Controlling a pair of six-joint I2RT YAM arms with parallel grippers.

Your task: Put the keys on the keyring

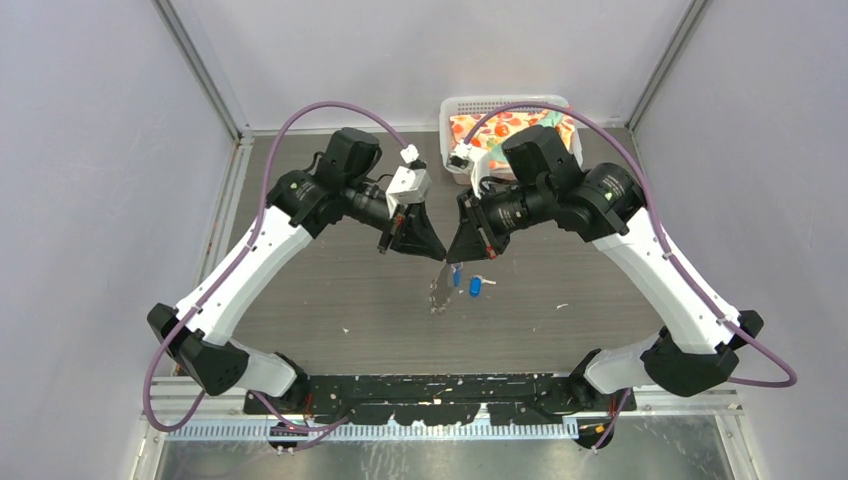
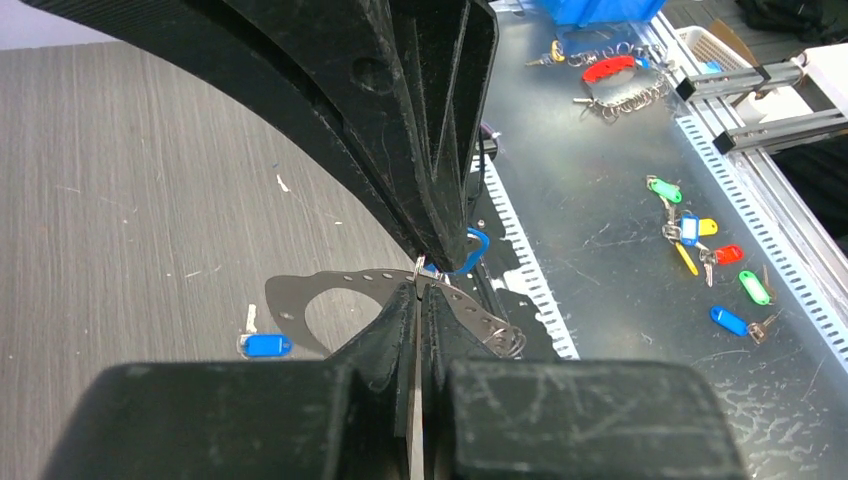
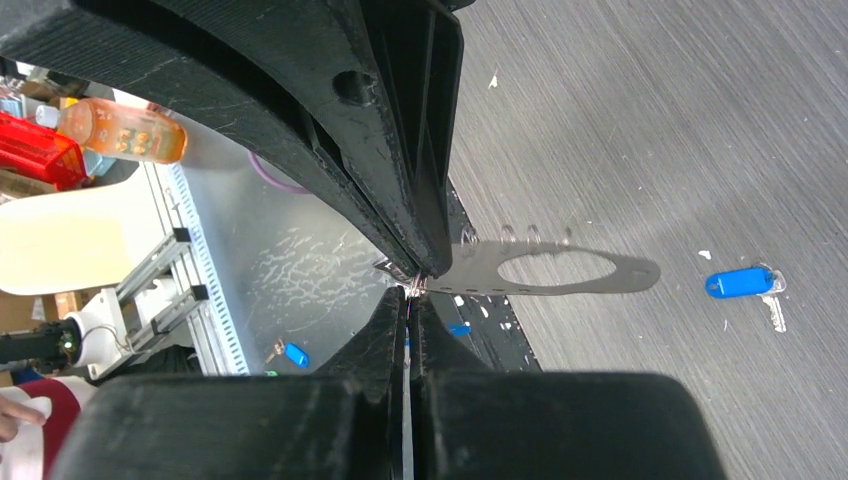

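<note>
My left gripper and right gripper meet tip to tip above the table's middle, both shut on small bright metal parts, too small to tell which is ring or key. A flat metal keyring plate with a large cutout and small rings dangles just below the fingertips, with a blue tag partly hidden beside it. A second blue tag with a key lies on the table to the right.
A white basket with a patterned cloth stands at the back right. The wooden table is otherwise mostly clear, apart from small scraps.
</note>
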